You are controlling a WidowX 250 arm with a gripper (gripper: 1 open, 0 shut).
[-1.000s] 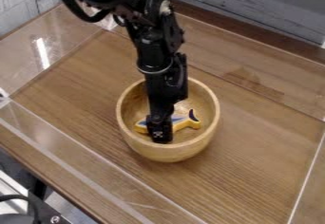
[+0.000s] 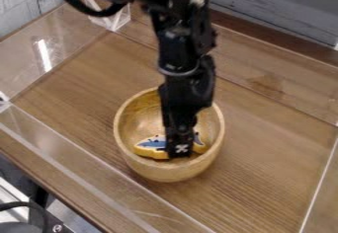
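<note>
My black gripper (image 2: 185, 138) reaches down from the top into a round tan bowl (image 2: 132, 128) in the middle of the wooden table. A yellow and blue object (image 2: 150, 146) lies on the bowl's floor, partly behind the gripper. The fingers are dark and blurred, and their contact with the object is unclear.
The wooden table (image 2: 264, 168) is clear to the right and left of the bowl. A pale wall (image 2: 278, 15) runs along the back. Clear edging and dark cables lie at the lower left.
My gripper has shifted right within the bowl and leans differently. The bowl appears slightly further left, and the yellow and blue object now shows at the left of the gripper.
</note>
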